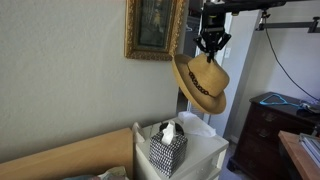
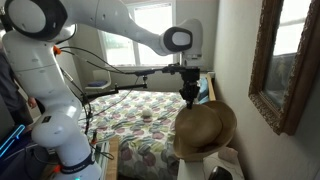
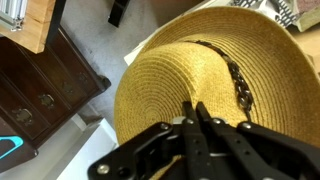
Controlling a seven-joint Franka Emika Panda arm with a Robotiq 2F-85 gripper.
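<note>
A tan straw hat with a dark braided band hangs tilted in the air, gripped at its crown by my gripper. In exterior view 2 the hat dangles below the arm, and the gripper sits at its upper part. The wrist view is largely filled by the hat, the black fingers pressed against the crown and shut on it. The pinched straw between the fingertips is mostly hidden.
Under the hat stands a white cabinet bearing a black-and-white patterned tissue box. A gold picture frame hangs on the wall behind. Dark wooden drawers stand to the right; a patterned bed lies beyond.
</note>
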